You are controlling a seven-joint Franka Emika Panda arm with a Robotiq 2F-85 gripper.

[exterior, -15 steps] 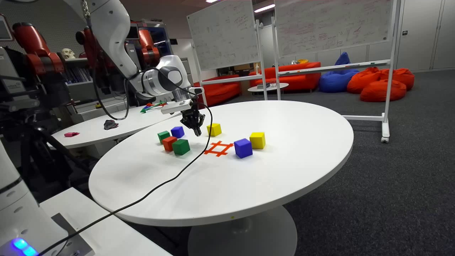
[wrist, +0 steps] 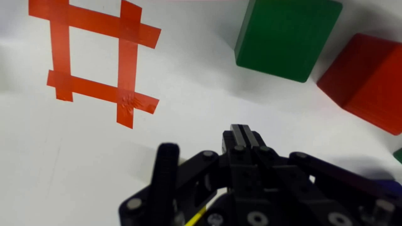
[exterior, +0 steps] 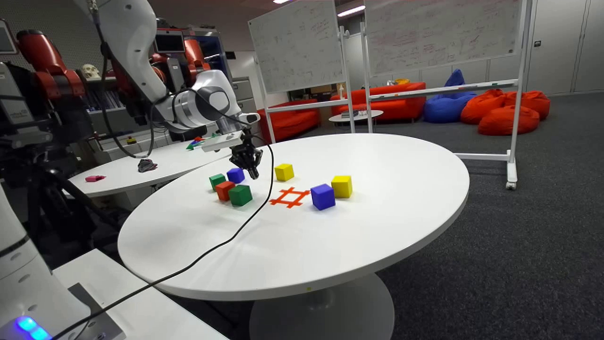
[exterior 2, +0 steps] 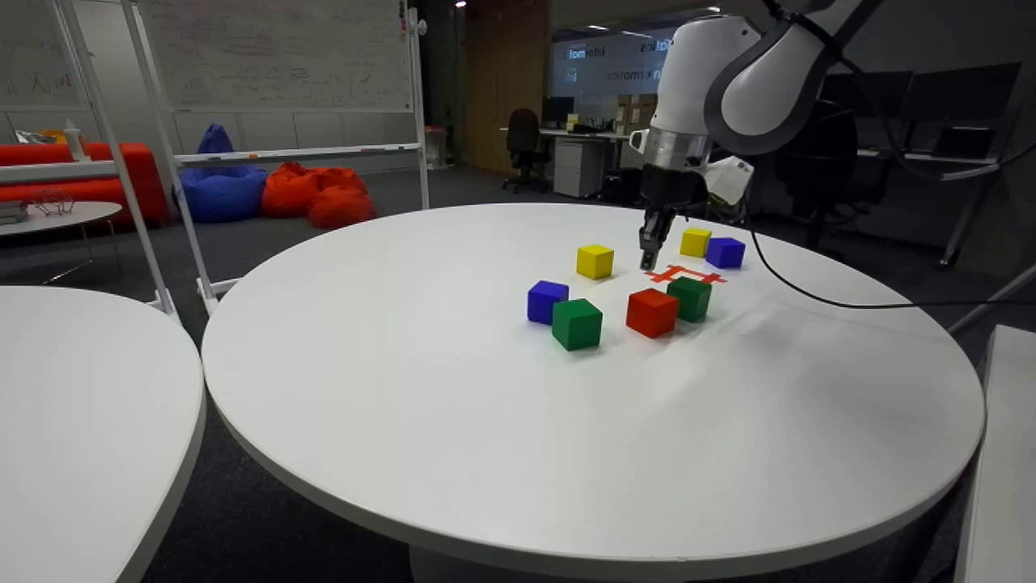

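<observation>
My gripper is shut, with its fingertips pressed together and nothing visible between them. It hangs above the white table, near the cluster of blocks in exterior view 1. A green block (wrist: 288, 37) and a red block (wrist: 371, 81) stand close together ahead of it in the wrist view. Behind them in exterior view 1 are another green block (exterior: 216, 181) and a blue block (exterior: 236, 175). A yellow block (exterior: 284, 172) stands apart, just right of the gripper. The red tape grid (wrist: 126, 64) lies flat, its middle square empty.
Past the tape grid, a second blue block (exterior: 323, 196) stands beside a second yellow block (exterior: 342, 186). A black cable (exterior: 226, 241) hangs from the arm and crosses in front of the round table (exterior: 390, 238). Wide stretches of tabletop are bare.
In exterior view 1 the arm and gripper have shifted slightly left, away from the yellow block and toward the block cluster. The cable swung with them; the blocks stand where they were.
</observation>
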